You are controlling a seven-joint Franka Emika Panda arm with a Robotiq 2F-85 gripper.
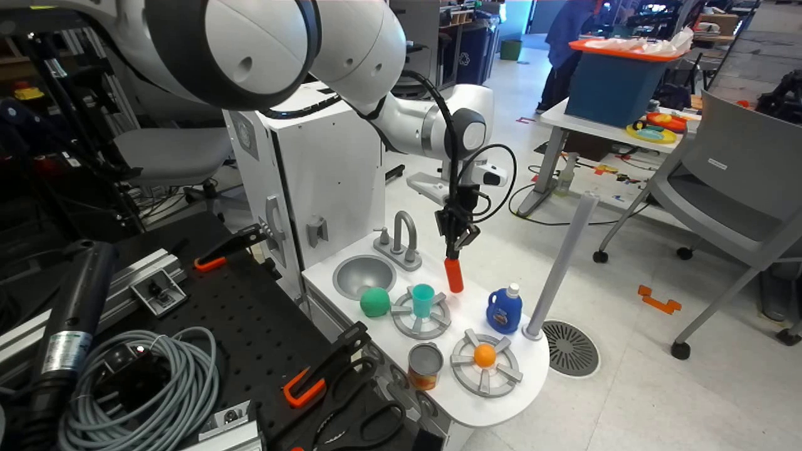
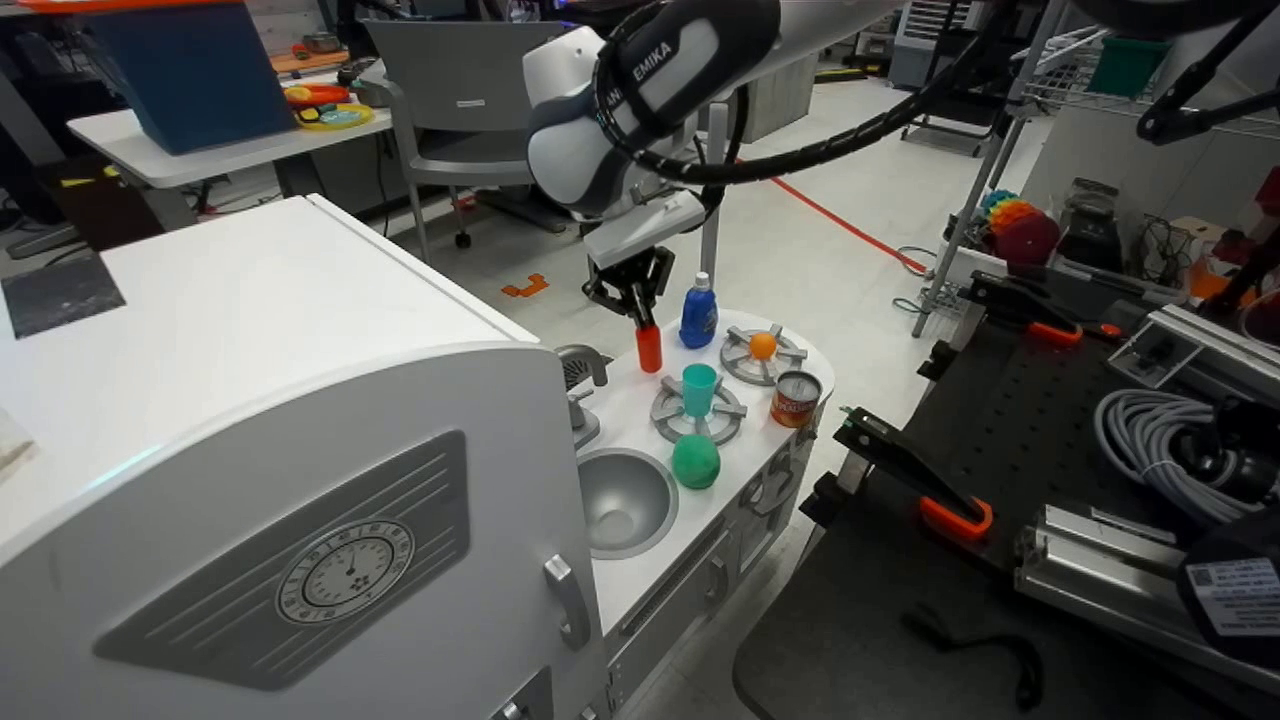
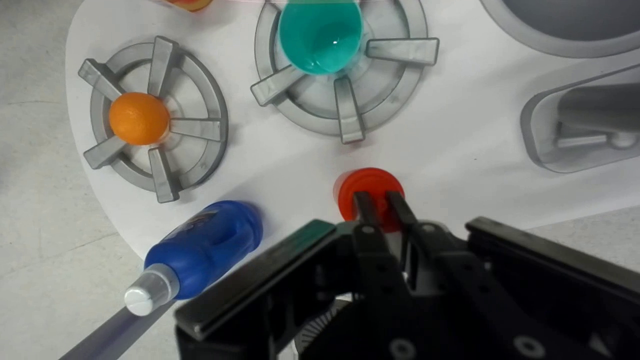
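A red cylindrical object [image 1: 453,275] is upright over the back edge of the white toy counter [image 2: 619,581], near the faucet. My gripper is shut on its top, with the narrow fingertips [image 3: 363,207] pinching the red top from above. In the second exterior view the red object [image 2: 649,349] hangs straight below the gripper [image 2: 642,322], behind the teal cup [image 2: 698,389]. Whether its bottom touches the counter cannot be made out.
The teal cup stands on one grey burner [image 3: 292,114]; an orange ball [image 3: 139,119] rests on the other burner. A blue bottle [image 1: 504,309], a can [image 1: 425,365], a green ball [image 1: 375,302], a sink [image 2: 627,504] and a grey post [image 1: 561,263] are nearby.
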